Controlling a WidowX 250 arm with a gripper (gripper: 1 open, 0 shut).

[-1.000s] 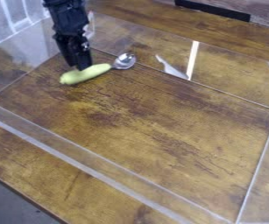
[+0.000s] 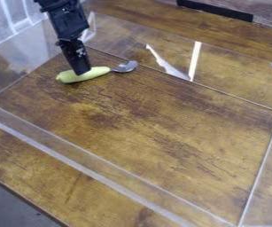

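A pale yellow-green elongated object lies on the wooden board toward the back left. My black gripper is directly over it, fingertips down at or just above its middle; whether they touch it and how far apart they are is hard to tell. A silver spoon head shows just right of the object's right end.
Clear plastic walls border the wooden work surface, with white reflections or strips at the back. The middle and front of the surface are clear. A dark bar lies beyond the back edge.
My gripper has shifted slightly down and left over the last moments. The yellow-green object and spoon have moved slightly, the object a little to the left.
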